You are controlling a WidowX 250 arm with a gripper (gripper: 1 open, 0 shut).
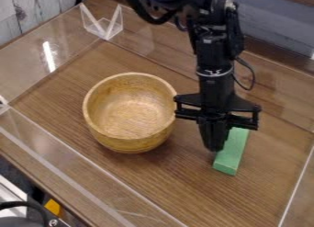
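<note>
My gripper (214,139) hangs from the top centre over the wooden table, shut, with nothing visible between its fingertips. Just right of and below the fingertips lies a green rectangular block (229,160), partly hidden at its far end by the gripper body. To the left stands a round yellow-tan bowl (128,88), empty, close beside the gripper.
A clear V-shaped holder (105,24) sits at the back left. The table (123,189) is clear in front and at the right. Dark cables lie at the lower left edge, near a small yellow object (53,207).
</note>
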